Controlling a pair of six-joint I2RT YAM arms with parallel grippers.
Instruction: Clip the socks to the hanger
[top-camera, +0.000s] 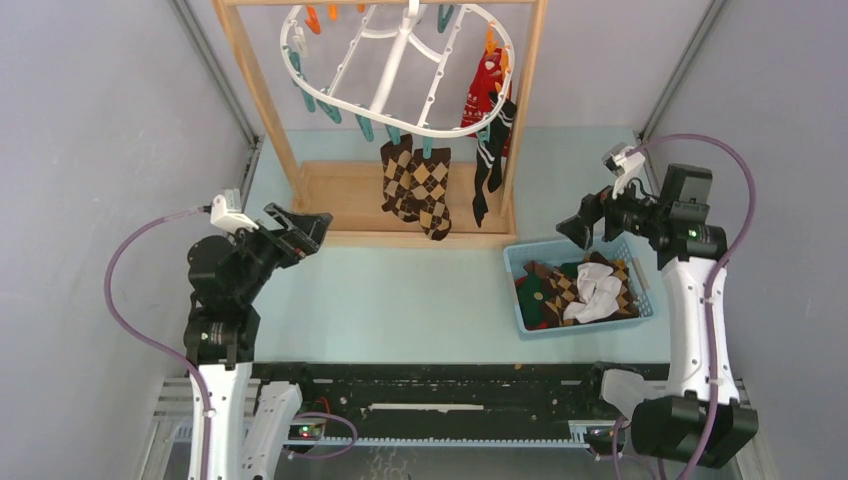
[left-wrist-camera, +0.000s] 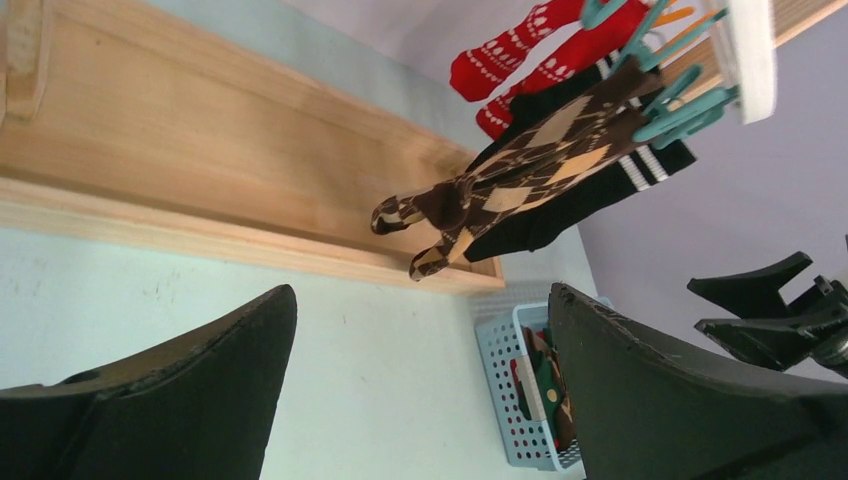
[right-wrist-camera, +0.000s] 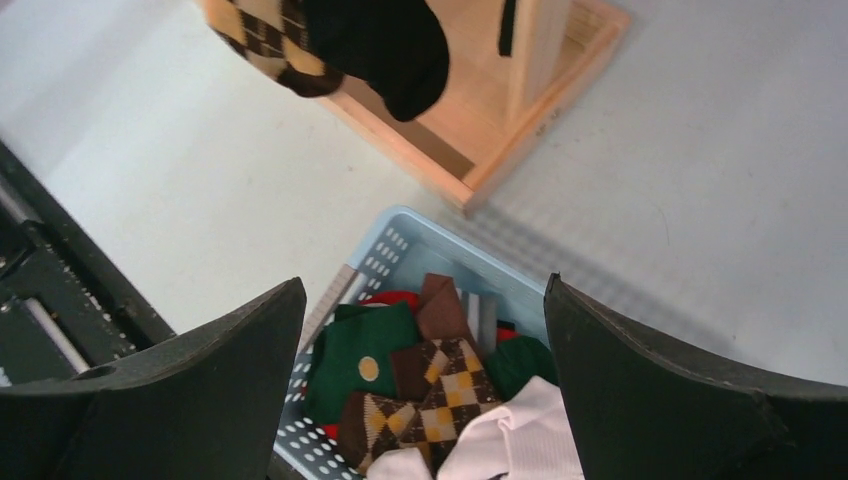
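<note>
The white oval hanger (top-camera: 383, 92) hangs from a wooden frame, with teal and orange clips along its rim. A pair of brown argyle socks (top-camera: 431, 190) dangles from teal clips at its front; black striped socks (top-camera: 490, 150) and red patterned socks (top-camera: 485, 82) hang at its right. More socks lie loose in the blue basket (top-camera: 512, 268), among them white socks (right-wrist-camera: 522, 440), a green sock (right-wrist-camera: 365, 360) and argyle ones. My right gripper (top-camera: 583, 220) is open, empty, above the basket's back edge. Open and empty too, my left gripper (top-camera: 313, 235) stands left of the hanging argyle socks.
Below the hanger is the frame's wooden base (top-camera: 340, 238), its right post (top-camera: 525, 105) rising between the hanging socks and my right arm. The pale table (top-camera: 400, 305) is bare in front of the base, left of the basket.
</note>
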